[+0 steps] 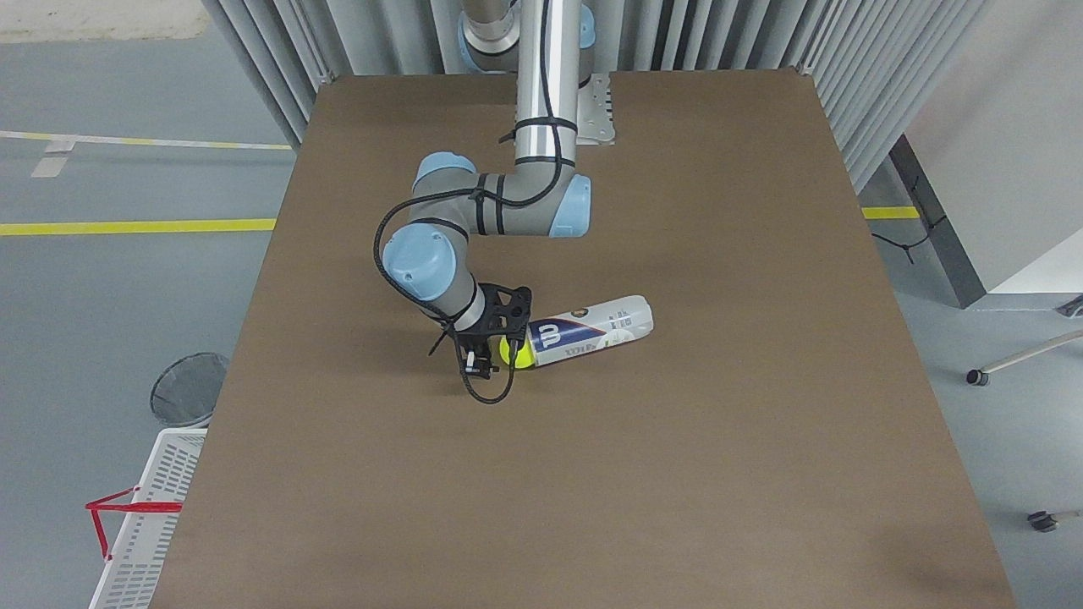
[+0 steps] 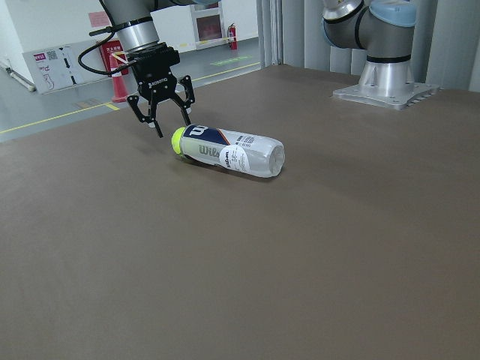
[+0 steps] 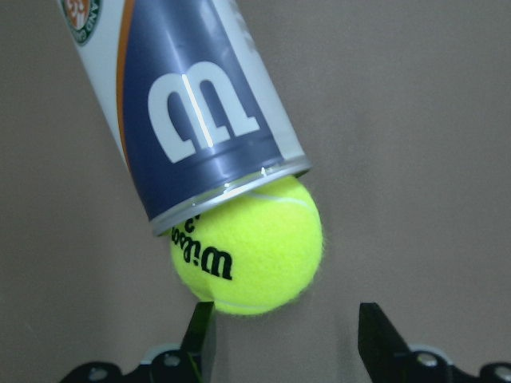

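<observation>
A clear Wilson tube [image 1: 589, 330] [image 2: 240, 154] [image 3: 192, 96] with a blue label lies on its side on the brown table. At its open end sits a yellow tennis ball [image 1: 514, 353] [image 2: 178, 141] [image 3: 247, 254], partly inside or against the rim. My gripper [image 2: 172, 120] stands open just beyond the ball end, nothing between its fingers; in the wrist view the ball is just ahead of the fingertips. In the front view the arm partly hides the gripper.
The table top [image 1: 711, 457] is otherwise clear around the tube. A white crate [image 1: 152, 548] and a mesh bin [image 1: 188, 386] stand on the floor beyond the left edge. The arm's base plate [image 2: 382, 97] is at the back.
</observation>
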